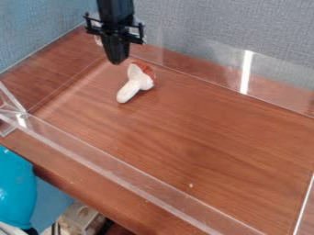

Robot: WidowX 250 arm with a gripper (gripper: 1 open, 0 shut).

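The black gripper [117, 51] hangs over the back-left of the wooden surface, its fingertips pointing down, shut with nothing visible between them. A little below and to its right, a white plush-like object [134, 84] with a reddish-orange patch at its upper end lies on the wood, apart from the gripper.
Clear plastic walls [147, 184] edge the wooden surface [208, 138]; grey-blue padded walls stand behind and at the left. Most of the right and middle is bare. A turquoise object [13, 188] sits outside at the lower left.
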